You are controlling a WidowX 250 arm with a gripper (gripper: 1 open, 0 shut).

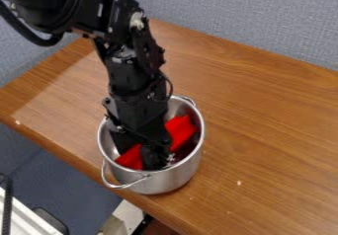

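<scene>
A steel pot [177, 178] with wire handles stands near the table's front left edge. Inside it is red material [181, 130], visible on both sides of my black gripper [148, 152], which reaches down into the pot. Its fingertips are dark against the pot's interior and partly hidden, so what lies between them is not clear.
The wooden table [264, 130] is clear to the right and behind the pot. A grey wall runs along the back. Off the left edge, low down, are a dark floor and a white object.
</scene>
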